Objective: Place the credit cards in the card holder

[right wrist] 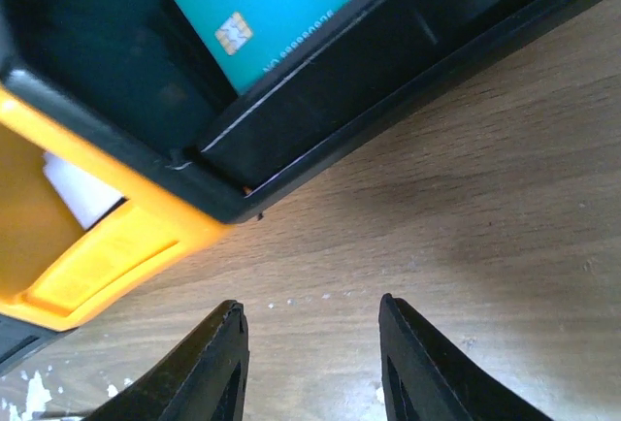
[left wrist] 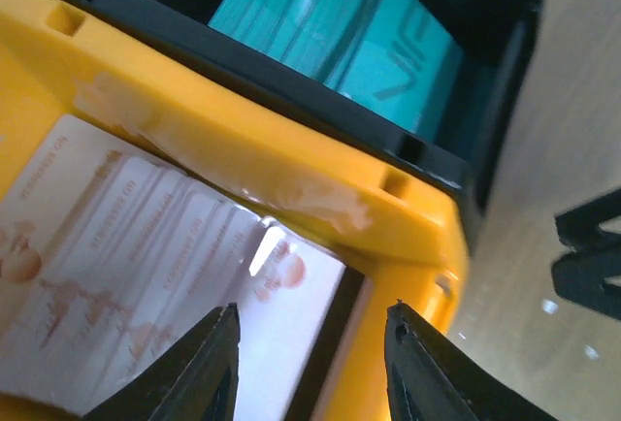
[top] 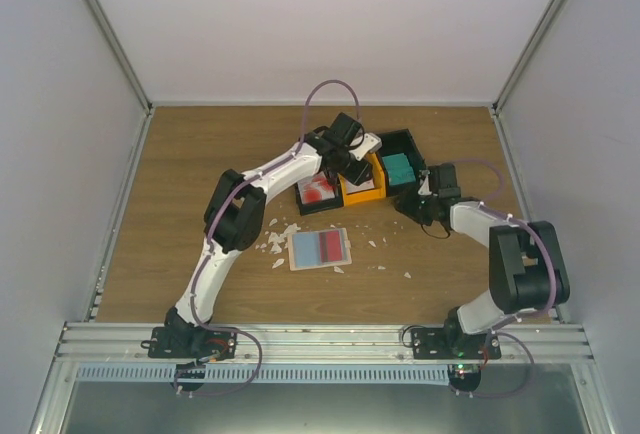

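White cards with reddish prints (left wrist: 146, 266) lie stacked in the yellow compartment (left wrist: 291, 154) of a three-part tray. Over them, in the left wrist view, my left gripper stands open with nothing between its fingers. Teal cards (top: 398, 168) rest in the black compartment (top: 391, 137) on the right. Red-and-white cards (top: 317, 189) are in the black compartment on the left. Just in front of the tray's right end, my right gripper is open and empty above bare wood. The card holder (top: 320, 249), with blue and red cards in it, lies flat in front of the tray.
Small white scraps (top: 277, 237) are scattered left of the card holder, with a few more to its right. Bare wooden table (top: 390, 284) stretches to the front and sides. Both grippers are close together near the tray.
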